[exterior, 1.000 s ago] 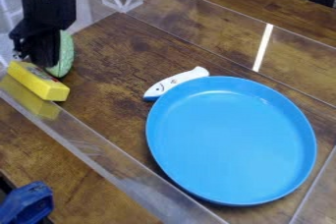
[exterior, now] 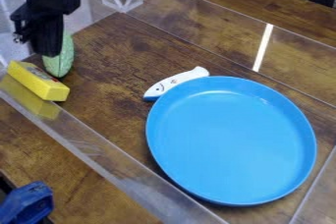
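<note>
My black gripper [exterior: 37, 37] is at the upper left, above a yellow block [exterior: 38, 83] and just beside a green oval object [exterior: 58, 55] that it partly hides. I cannot see whether anything is between its fingers. The yellow block lies against the left wall of the clear tray.
A large blue plate [exterior: 231, 140] fills the right of the tray. A white toy fish with a face [exterior: 178, 83] lies just above it. A blue object [exterior: 24, 204] sits outside at the bottom left. The middle of the wooden floor [exterior: 125, 56] is clear.
My gripper has risen slightly from low over the yellow block, uncovering more of the green object. The other objects look unmoved.
</note>
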